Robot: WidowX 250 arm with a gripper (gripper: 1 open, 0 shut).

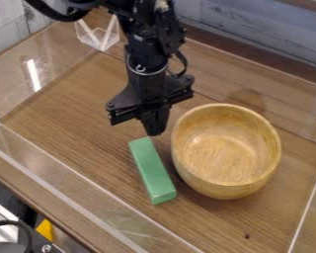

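The black gripper [150, 119] hangs over the wooden table near the middle of the view, its fingers spread part way and pointing down, with nothing seen between them. Just below it lies a long green block [151, 171], slightly tilted on the table. To the right, close by the gripper's right finger, sits a large round wooden bowl [227, 153], empty inside.
Clear wall panels bound the table [62, 148] at the left and back. A clear plastic object [98, 30] stands at the top left. Cables and a small yellow piece [42, 227] show at the lower left. The rest of the table is clear.
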